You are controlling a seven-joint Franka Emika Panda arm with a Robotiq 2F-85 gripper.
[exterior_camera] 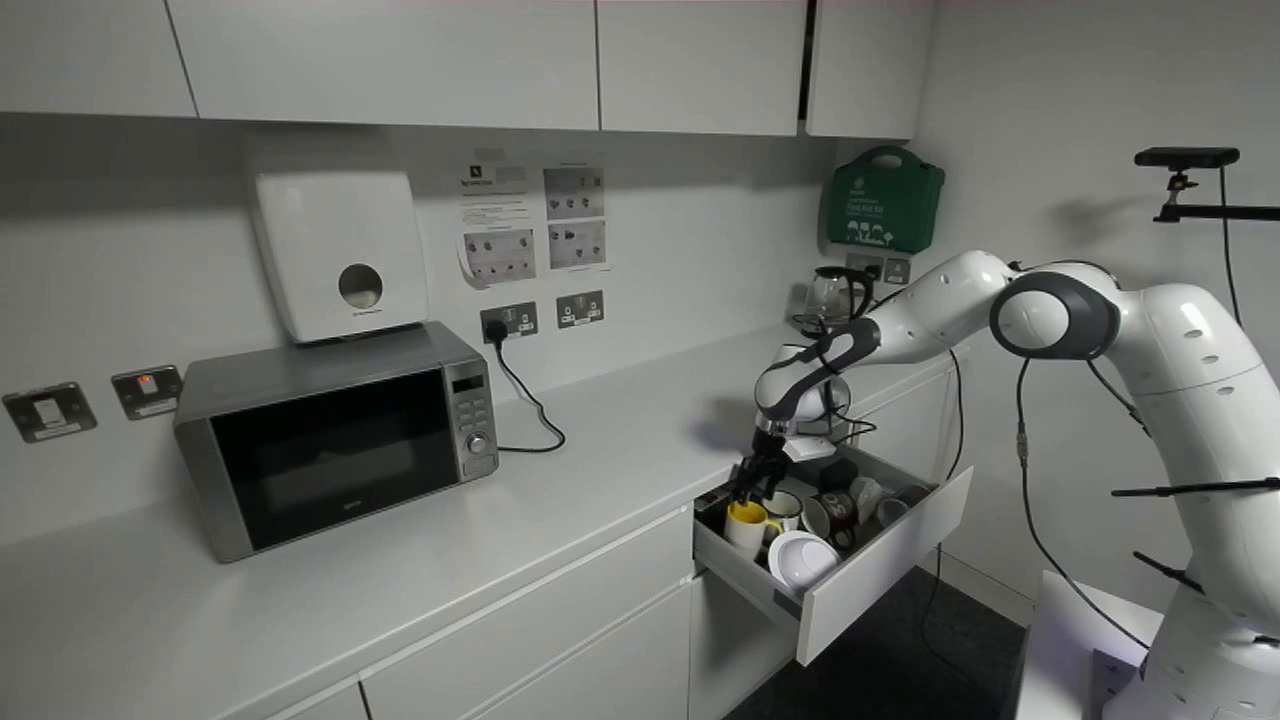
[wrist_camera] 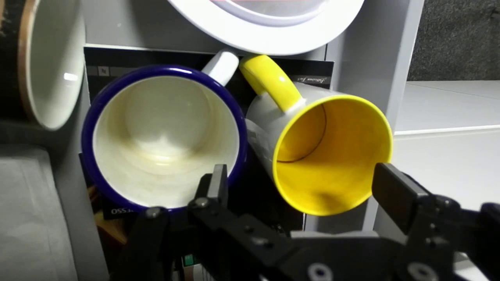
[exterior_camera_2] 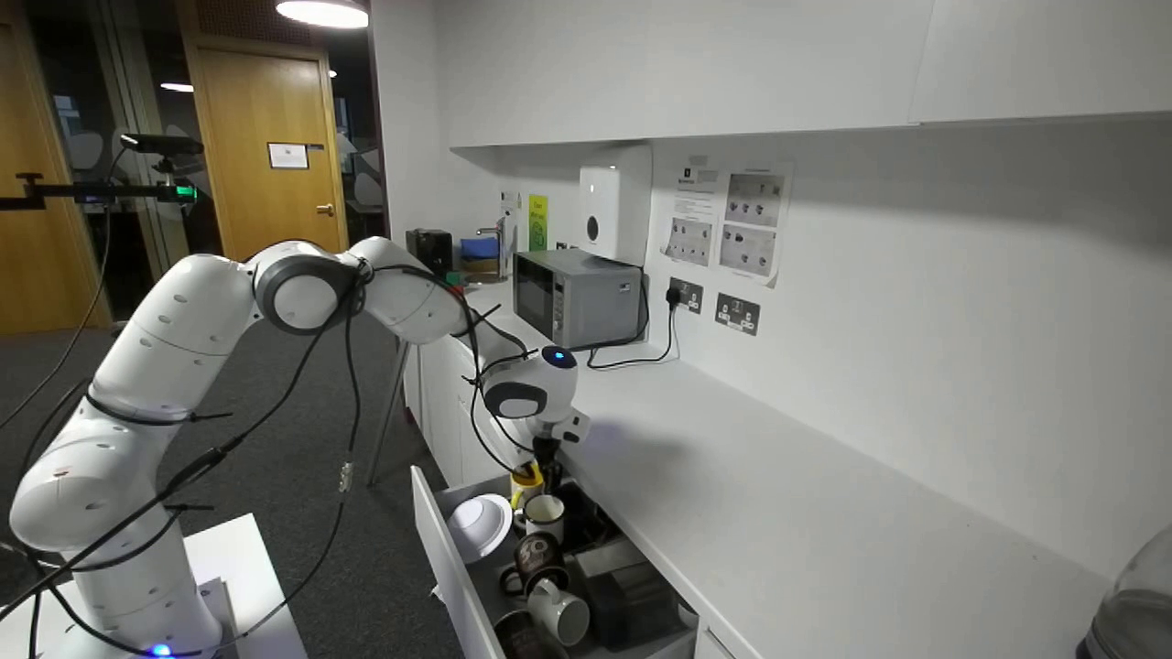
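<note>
A white mug with a yellow inside and yellow handle (wrist_camera: 335, 150) stands upright in the open drawer (exterior_camera: 894, 552). Close beside it stands a white mug with a blue rim (wrist_camera: 164, 121). My gripper is open above these two. In the wrist view one finger overlaps the near edge of the blue-rimmed mug, while the other lies to the right of the yellow rim. Nothing is held between the fingers. From exterior view 1 the gripper (exterior_camera: 758, 480) appears just above and behind the yellow mug (exterior_camera: 746, 526); whether it touches is unclear.
A white bowl (exterior_camera: 801, 559) lies by the drawer front, close to both mugs. Dark mugs (exterior_camera_2: 540, 558) and another white mug (exterior_camera_2: 558, 610) fill the drawer further along. The countertop (exterior_camera: 600, 444) is clear between the microwave (exterior_camera: 342, 432) and the arm.
</note>
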